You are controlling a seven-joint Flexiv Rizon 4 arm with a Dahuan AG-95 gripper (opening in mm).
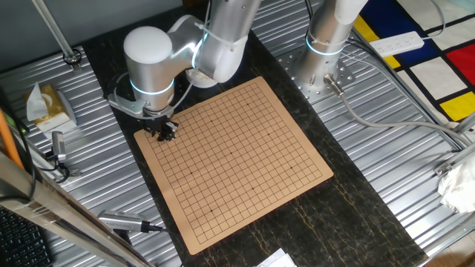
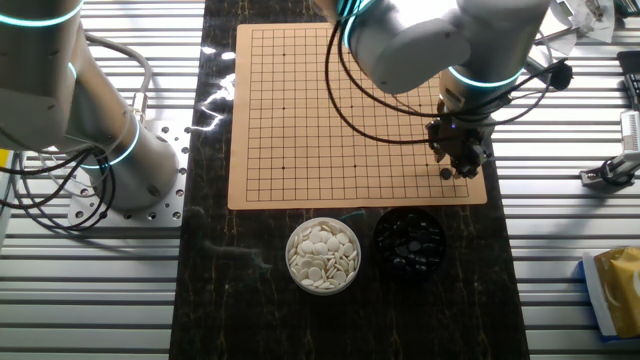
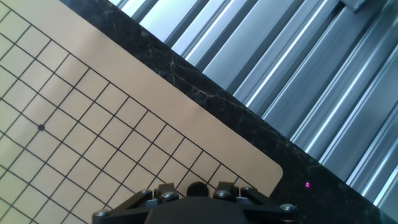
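A wooden board (image 1: 232,159) with a printed grid lies on the dark mat. Over its far left corner in exterior view 1 is my gripper (image 1: 165,133), pointing down. In the wrist view, a round black stone (image 3: 198,189) shows between the dark fingers, with a small gap on either side. The gripper looks open around it. Exterior view 2 has this black stone (image 2: 446,174) close beside the gripper (image 2: 462,160), near the board's corner. Whether it rests fully on the board is hard to see.
A bowl of white stones (image 2: 323,257) and a black bowl of black stones (image 2: 409,243) stand beside the board. A tissue box (image 1: 50,111) sits on the slatted metal table. Most of the board is bare.
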